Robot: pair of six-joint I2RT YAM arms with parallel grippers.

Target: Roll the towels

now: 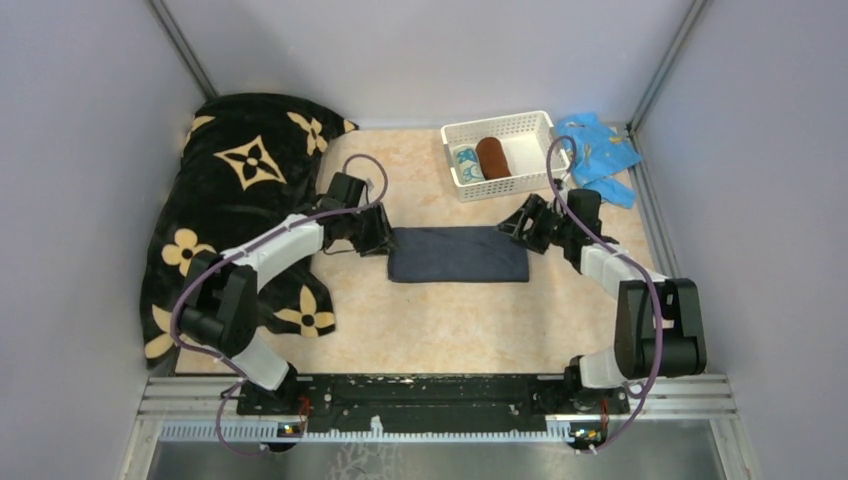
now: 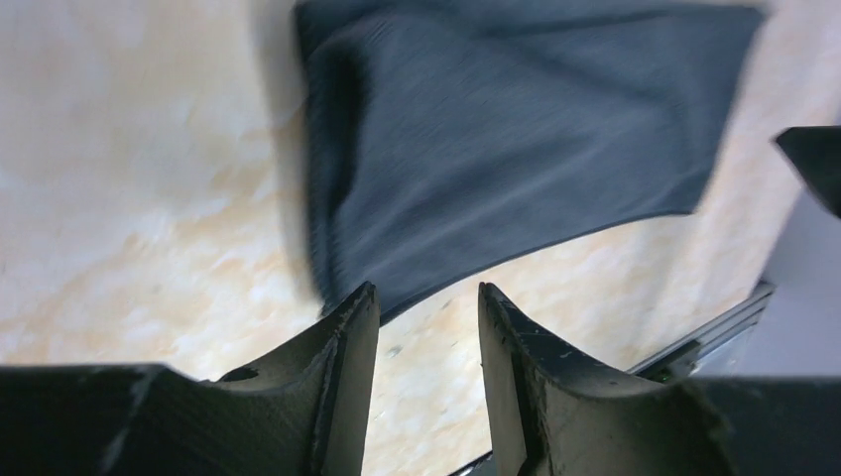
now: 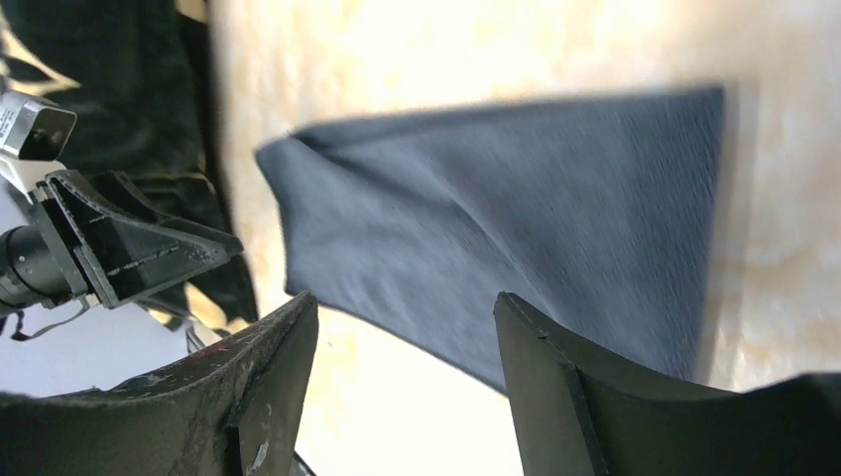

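Note:
A dark grey-blue towel [image 1: 450, 258] lies as a long flat strip on the table, its left end slightly bunched in the left wrist view [image 2: 466, 169]. My left gripper [image 1: 383, 240] is just off that left end, above it, fingers parted with nothing between them [image 2: 429, 296]. My right gripper [image 1: 520, 225] hovers over the towel's right end, open and empty; in the right wrist view the towel [image 3: 595, 198] spreads below its fingers.
A white basket [image 1: 530, 150] at the back holds two rolled items. Blue cloths [image 1: 595, 160] lie at the back right. A black patterned blanket [image 1: 220, 220] covers the left side. The front of the table is clear.

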